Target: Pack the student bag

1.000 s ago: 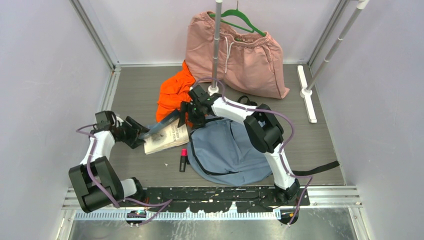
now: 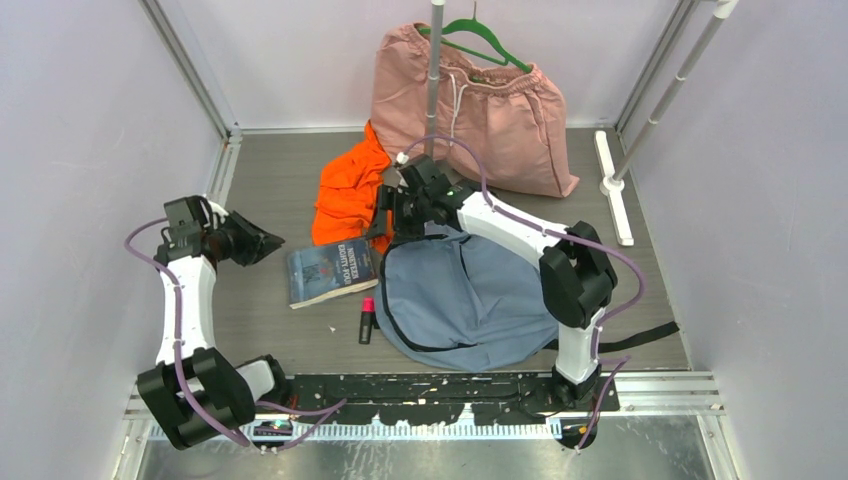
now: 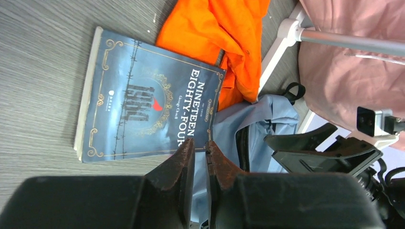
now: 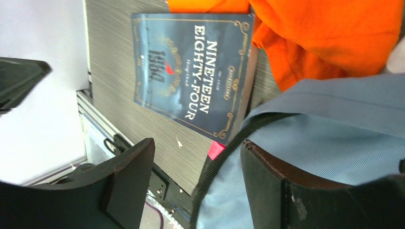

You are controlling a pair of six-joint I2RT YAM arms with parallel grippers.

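Observation:
The blue "Nineteen Eighty-Four" book (image 2: 330,268) lies closed on the wooden floor, also in the left wrist view (image 3: 143,100) and right wrist view (image 4: 186,71). My left gripper (image 2: 262,243) hangs left of it, shut; nothing is clearly visible between its fingertips. My right gripper (image 2: 385,208) is open above the far edge of the blue-grey bag (image 2: 460,310), whose black zip faces the book. An orange cloth (image 2: 345,190) lies behind the book. A dark marker with pink cap (image 2: 366,325) lies below it.
Pink drawstring shorts (image 2: 510,130) on a green hanger hang at the back behind a metal pole (image 2: 433,90). A second pole with white foot (image 2: 620,200) is at the right. Clear floor lies at the far left and right.
The book's cover, lifted earlier with pages showing, now lies closed. My left gripper has risen away from the book; my right arm has moved slightly up and right.

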